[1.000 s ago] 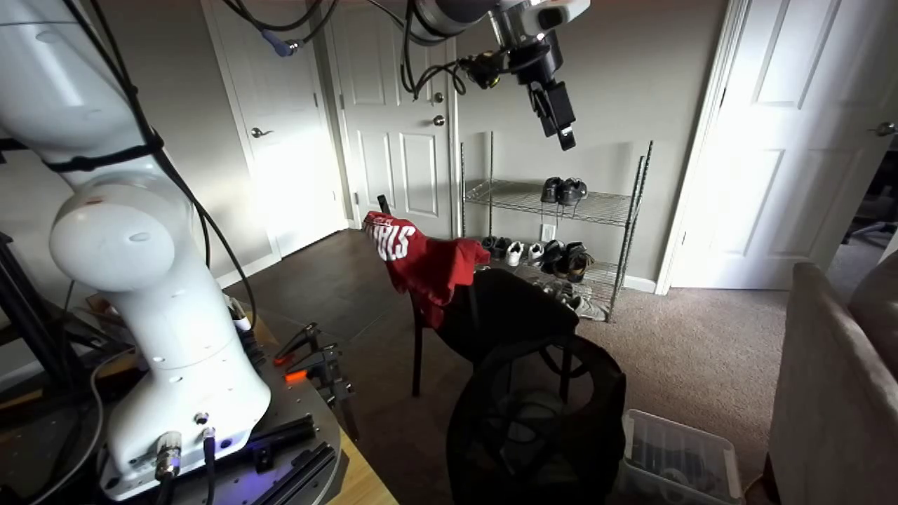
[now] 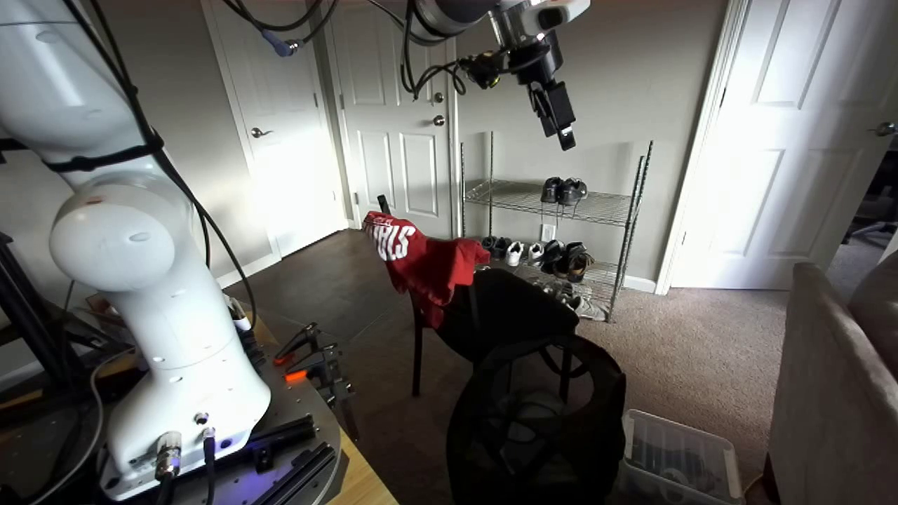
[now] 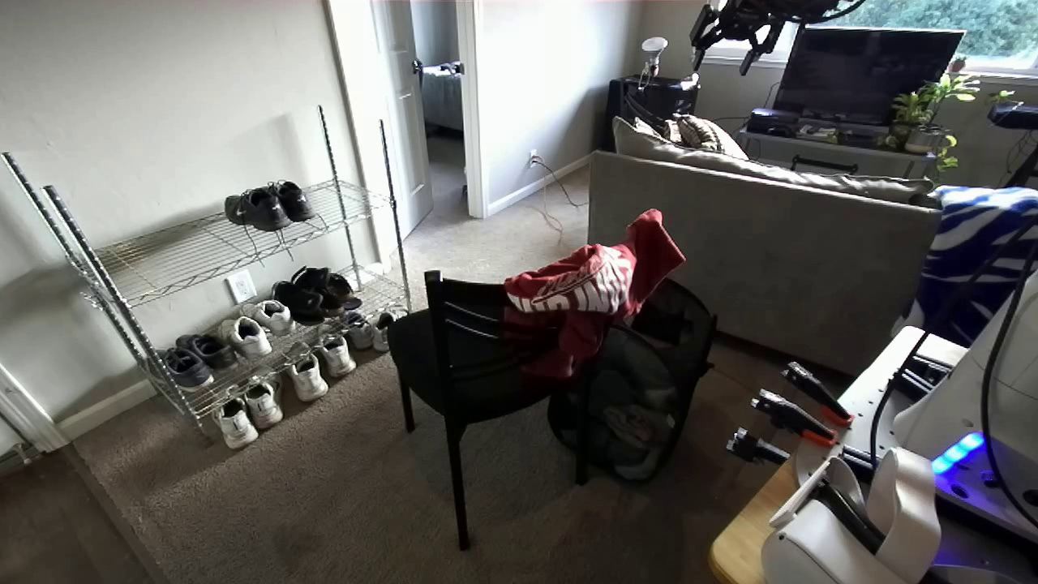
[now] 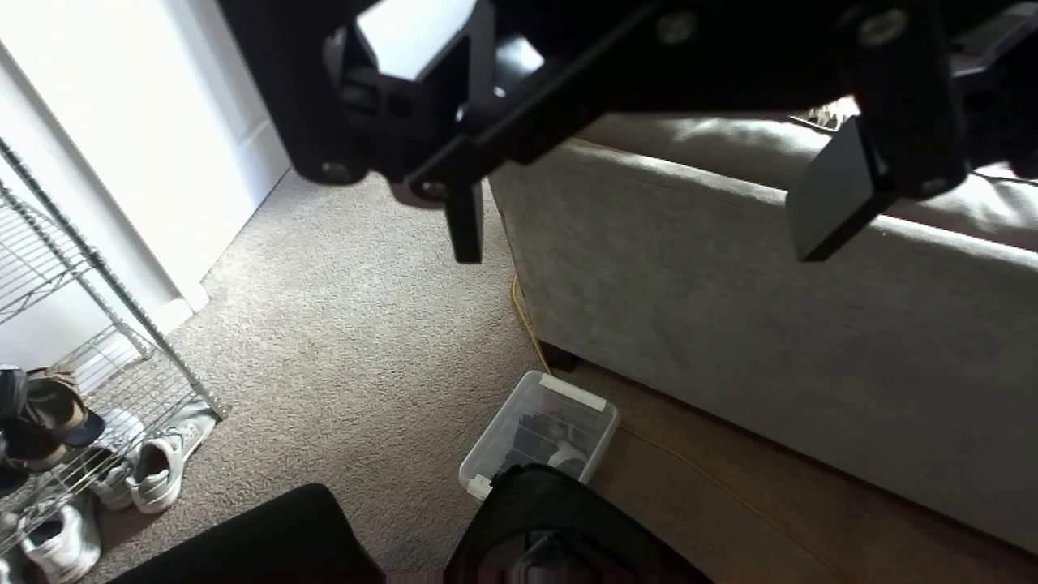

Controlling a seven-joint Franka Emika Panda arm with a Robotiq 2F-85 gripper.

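Observation:
My gripper is open, its two fingers wide apart in the wrist view with only floor and couch behind the gap. It hangs high in the air, well above the chair, in exterior view 1. A red cloth with white lettering drapes over the back of the black chair. Close beside that chair stands a dark mesh hamper; in exterior view 2 some clothes show inside it. Both the cloth and the hamper's opening are well below the gripper and apart from it.
A wire shoe rack with several shoes is against the wall. The grey couch bounds the other side. A clear plastic bin sits on the floor near the hamper. Clamps stick out from the robot's table edge. Open carpet lies between rack and couch.

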